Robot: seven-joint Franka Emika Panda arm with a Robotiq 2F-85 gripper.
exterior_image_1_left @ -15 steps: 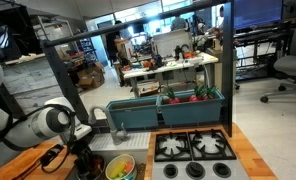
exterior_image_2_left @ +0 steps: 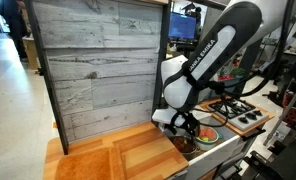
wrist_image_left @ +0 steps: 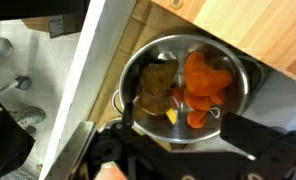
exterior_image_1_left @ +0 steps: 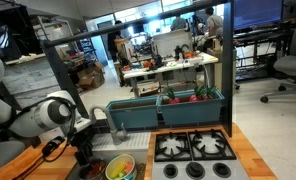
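Note:
My gripper points down over a round metal pot [wrist_image_left: 134,61] in the wrist view. Its black fingers stand apart, with no object clearly held between them. Inside the pot lie a brown piece [wrist_image_left: 156,78], a larger orange-red piece [wrist_image_left: 203,75] and smaller orange and yellow bits near the fingertips. Whether the fingers touch any of these, I cannot tell. Exterior view 2 has the gripper [exterior_image_2_left: 191,131] low over the pot [exterior_image_2_left: 183,146], beside a colander [exterior_image_2_left: 207,133] with colourful contents. The arm partly hides the pot in exterior view 1.
A stove [exterior_image_1_left: 192,147] with several burners and knobs is right of the colander. Behind are a faucet [exterior_image_1_left: 112,121] and a blue planter box [exterior_image_1_left: 188,108] with red items. Bare wooden counter [exterior_image_2_left: 143,147] lies beside the pot.
In exterior view 1 the white arm has shifted slightly left and up from its place a second ago. The colander and stove have stayed put.

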